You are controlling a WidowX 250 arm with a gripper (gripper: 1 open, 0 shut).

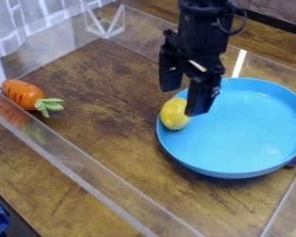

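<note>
My black gripper (191,76) is open above the left rim of a round blue plate (237,139), with nothing visible between its fingers. Beneath it, at that plate's left side, sits a yellow oval object (176,113). An orange toy carrot (25,95) with green leaves lies at the far left.
Clear plastic walls border the wooden table (101,148). A purple object (294,160) is partly hidden behind the plate at the right. A blue item (0,222) shows at the lower left corner. The middle left of the table is bare.
</note>
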